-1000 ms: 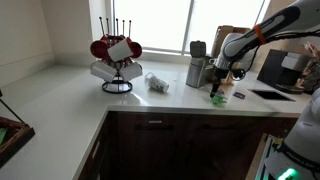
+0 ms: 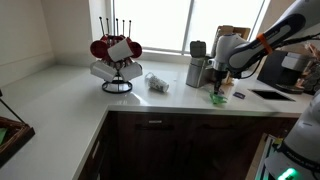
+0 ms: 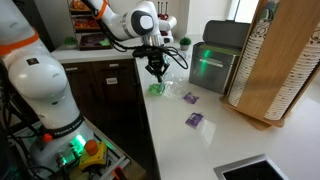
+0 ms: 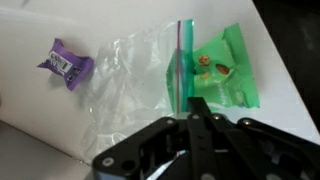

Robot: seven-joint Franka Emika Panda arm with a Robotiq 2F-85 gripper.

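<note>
A clear zip bag (image 4: 130,85) lies crumpled on the light counter in the wrist view, its teal and purple seal strip (image 4: 181,60) running up from my fingertips. Beside the strip, to its right, is a green packet (image 4: 222,68); whether it is in or under the bag is unclear. My gripper is shut right at the lower end of the strip. Whether the thin plastic is caught between its fingers cannot be made out. A small purple packet (image 4: 67,64) lies left of the bag. In exterior view 2, the gripper (image 3: 157,78) is just above the green packet (image 3: 155,89).
Two purple packets (image 3: 191,98) (image 3: 194,119) lie apart on the counter. A grey bin (image 3: 209,68) and a wooden stand of paper cups stand behind. Further along are a mug rack (image 2: 117,85) and a clear container (image 2: 157,83). The counter's front edge is close.
The arm's upper body near the gripper has shifted slightly left and down in exterior view 1. The green packet stays in about the same place.
</note>
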